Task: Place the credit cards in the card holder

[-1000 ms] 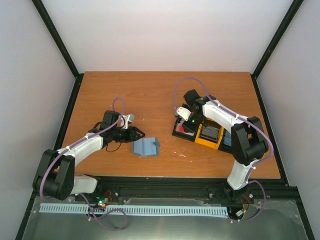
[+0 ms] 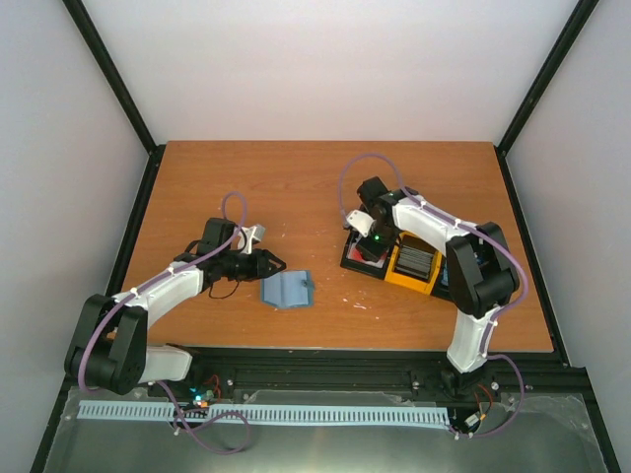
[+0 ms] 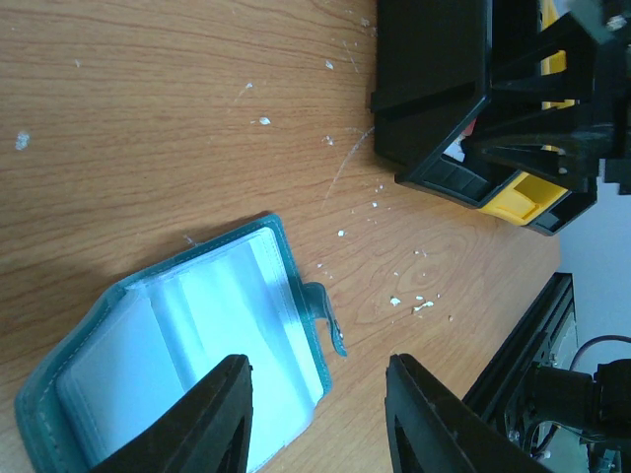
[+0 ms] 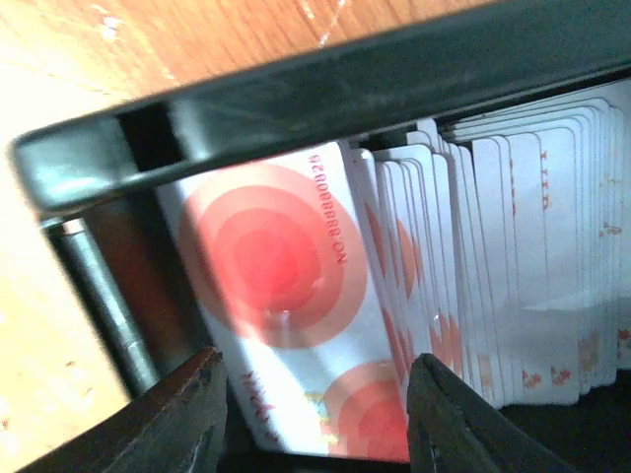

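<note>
The blue card holder (image 3: 212, 325) lies spread open on the table, its clear pockets facing up; in the top view it is the pale blue piece (image 2: 287, 289) left of centre. Over its near edge my left gripper stands part open, nothing between its fingers. White credit cards with red circles (image 4: 281, 251) lean in a stack inside a black tray compartment (image 4: 246, 113). Just over the front card my right gripper is part open, a finger either side of its lower part. Whether the fingers touch the card cannot be told.
A yellow compartment (image 2: 413, 263) with dark contents adjoins the black one, and another black compartment lies further right. Their walls stand close around the right gripper. Bare table (image 2: 325, 315) separates holder and tray.
Over the last second the right arm shifted slightly left over the black compartment. The left arm and the card holder stayed put.
</note>
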